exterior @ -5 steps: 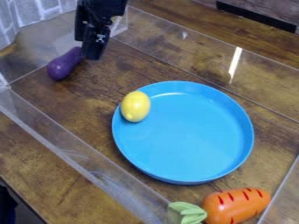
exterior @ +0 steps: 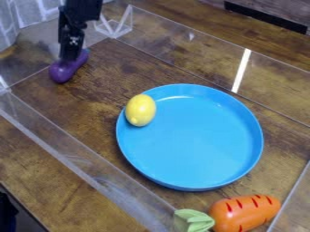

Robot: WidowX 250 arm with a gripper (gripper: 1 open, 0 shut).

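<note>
My black gripper (exterior: 72,43) hangs at the upper left, open, with its fingers just above a purple eggplant-like toy (exterior: 67,69) lying on the wooden surface. Right of centre is a round blue plate (exterior: 200,145) with a yellow egg-shaped object (exterior: 140,111) on its left part.
An orange toy carrot (exterior: 242,212) with green leaves lies at the bottom right. Clear plastic walls border the wooden area at left and along the lower left. The middle between eggplant and plate is clear.
The gripper has moved left and down, from right of the purple toy to just over it. The other objects look unmoved.
</note>
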